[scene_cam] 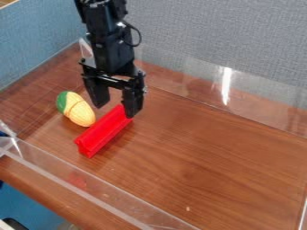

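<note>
My black gripper [117,99] hangs over the left-centre of the wooden floor, its two fingers spread apart. The right finger is beside the far end of a red bar [99,137], which lies diagonally on the wood. A yellow object with a green end [79,111], like a toy corn, lies to the left, below the left finger. I see nothing held between the fingers.
The wooden tray floor [222,166] is bare across the middle and right. Clear low walls edge it at front and back. Blue and grey panels stand behind, and a dark blue item sits at the left edge.
</note>
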